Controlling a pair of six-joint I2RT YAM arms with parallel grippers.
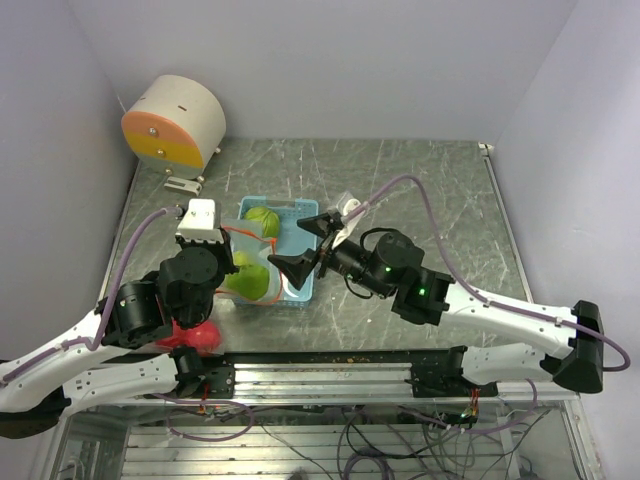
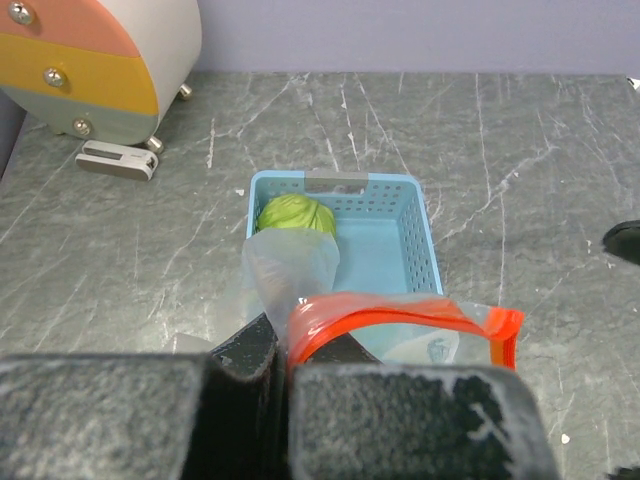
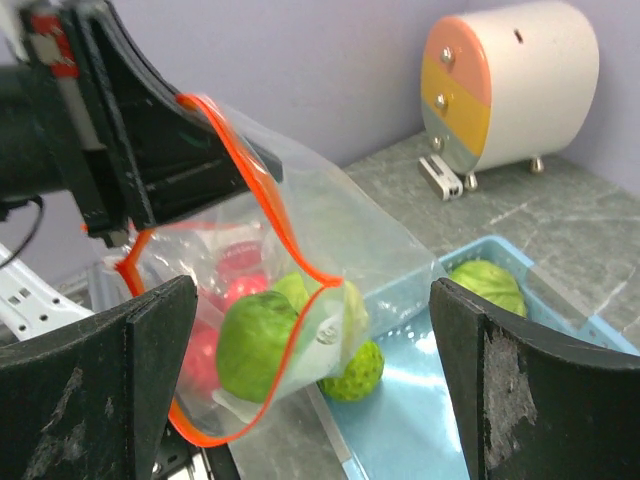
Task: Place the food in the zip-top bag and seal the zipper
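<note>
My left gripper is shut on the top edge of the clear zip bag (image 3: 350, 230), holding it up with its orange zipper mouth open toward my right gripper. Inside the bag shows a green food piece (image 3: 255, 345). A blue basket behind holds a green cabbage-like food and, in the right wrist view, a smaller green piece (image 3: 355, 375) beside the bag. My right gripper (image 1: 298, 245) stands open just right of the bag mouth, with nothing between its fingers.
The striped white drum (image 1: 173, 124) and a small grey block (image 2: 115, 160) sit at the back left. Red food (image 1: 195, 337) lies at the front left, under the left arm. The right half of the counter is clear.
</note>
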